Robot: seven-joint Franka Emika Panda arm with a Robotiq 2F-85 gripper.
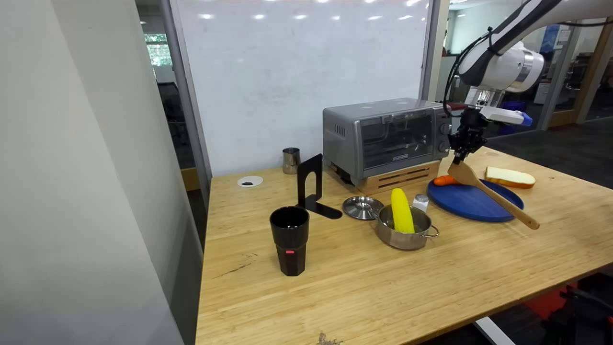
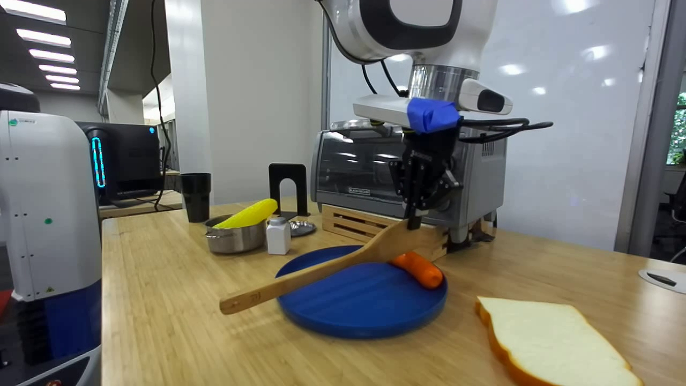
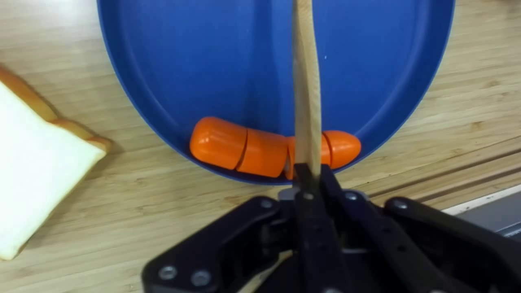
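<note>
A wooden spatula [image 2: 321, 270] slants over the blue plate [image 2: 360, 325], its wide blade up at my gripper [image 2: 412, 222] and its handle reaching past the plate's edge. My gripper is shut on the blade's end; in the wrist view the spatula [image 3: 306, 88] runs edge-on away from the black fingers [image 3: 303, 176]. An orange toy carrot [image 3: 220, 142], cut in segments, lies on the plate along the rim nearest the gripper. The spatula hides part of the carrot. Whether the handle touches the plate's rim I cannot tell.
Close behind the plate stands the grey toaster oven [image 1: 391, 138] on a wooden crate [image 1: 402, 178]. A bread slice [image 2: 553, 338] lies beside the plate. A pot [image 1: 402, 238] holding yellow corn [image 1: 401, 210], a white shaker [image 2: 278, 237] and a black cup [image 1: 290, 241] stand farther off. The front table is clear.
</note>
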